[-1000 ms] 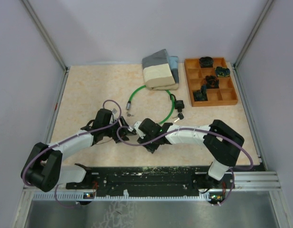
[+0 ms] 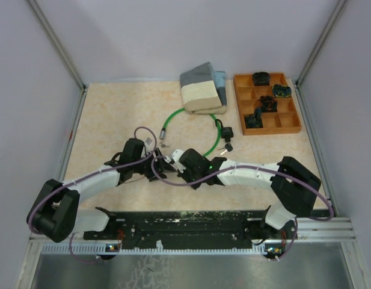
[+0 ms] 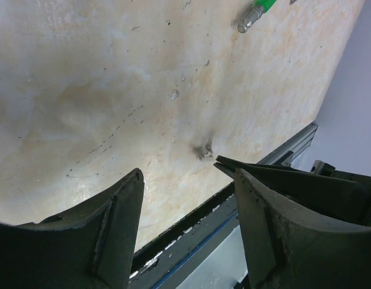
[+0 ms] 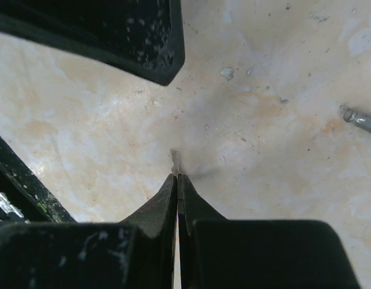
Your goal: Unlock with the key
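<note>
The green cable lock (image 2: 211, 146) forms an open loop on the table; its metal tip (image 3: 250, 20) lies beside the upper edge of the left wrist view and at the right of the right wrist view (image 4: 362, 121). Dark small items with what looks like a key (image 2: 228, 147) lie right of the loop. My left gripper is part open above bare table, nothing between its fingers. My right gripper is shut, with a small key at its fingertips, close to the left one at the table's front middle.
An orange compartment tray (image 2: 275, 123) stands at the back right, next to folded cloths (image 2: 198, 96) at the back. The table's left back area is clear. The two arms nearly meet at the front middle.
My right arm has shifted slightly to the right, its elbow moving outward. The left arm has moved only slightly; the cable lock lies unchanged.
</note>
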